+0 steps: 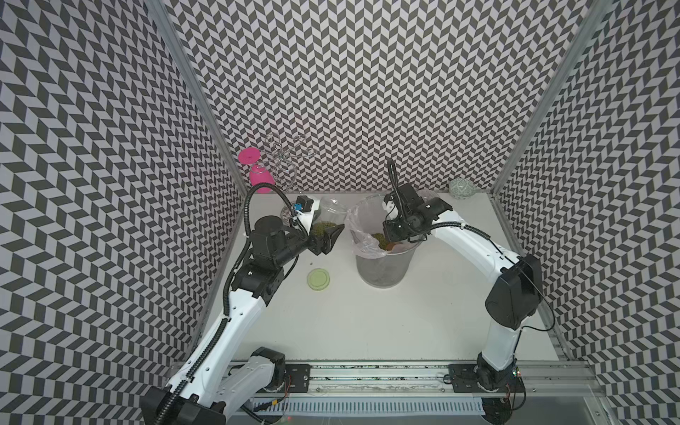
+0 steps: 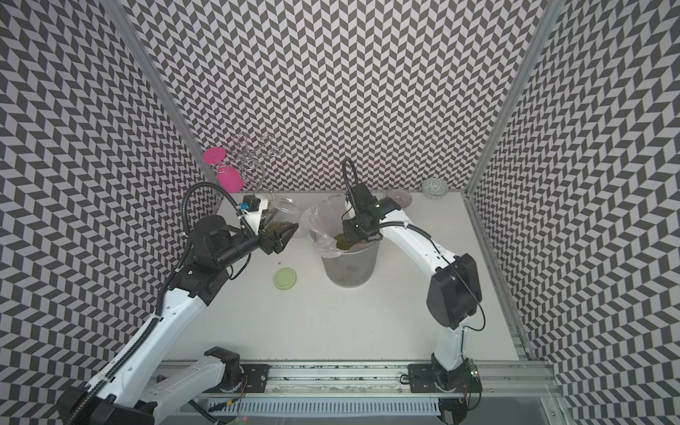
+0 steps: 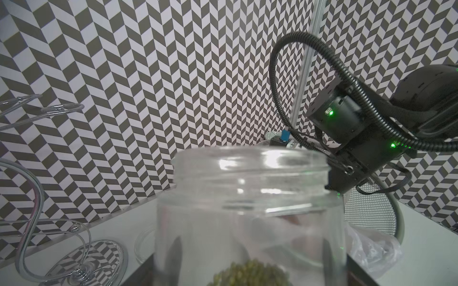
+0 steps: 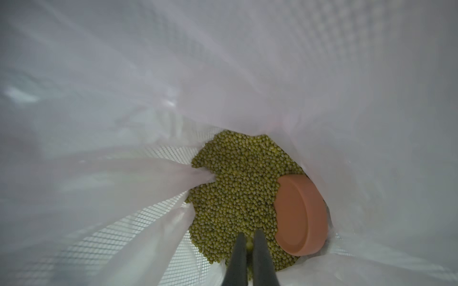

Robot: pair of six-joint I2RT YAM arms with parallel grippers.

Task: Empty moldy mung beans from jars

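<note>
My left gripper (image 1: 327, 237) is shut on a clear glass jar (image 3: 248, 224) with mung beans (image 3: 250, 274) visible inside, left of the lined mesh bin (image 1: 380, 272). My right gripper points down into the bin, shut. In the right wrist view, loose mung beans (image 4: 233, 186) cover the liner's bottom beside a terracotta-coloured piece (image 4: 305, 214). A green lid (image 1: 318, 279) lies on the table left of the bin.
Wire holders with pink items (image 1: 260, 177) stand at the back left. A pale green glass dish (image 1: 462, 187) and a pinkish dish (image 2: 400, 198) are at the back right. The table front is clear.
</note>
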